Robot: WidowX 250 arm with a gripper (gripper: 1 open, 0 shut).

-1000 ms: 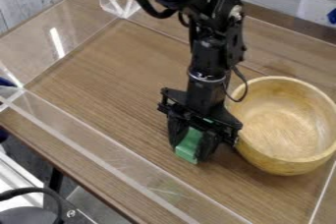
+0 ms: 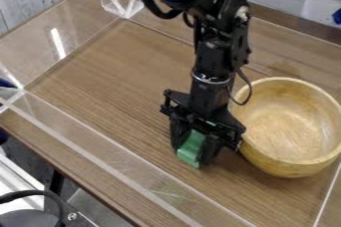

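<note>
A black robot arm comes down from the top of the view to my gripper (image 2: 201, 131), which is low over the wooden table just left of a large pale wooden bowl (image 2: 300, 121). The gripper is shut on a small green object (image 2: 193, 149) that is at or very close to the tabletop. The fingers partly hide the object, so its exact shape is unclear.
The table (image 2: 114, 92) is mostly bare to the left and in front. Clear strips run along its left and front parts. A white surface with black parts and cables lies beyond the table's lower left edge. The bowl fills much of the right side.
</note>
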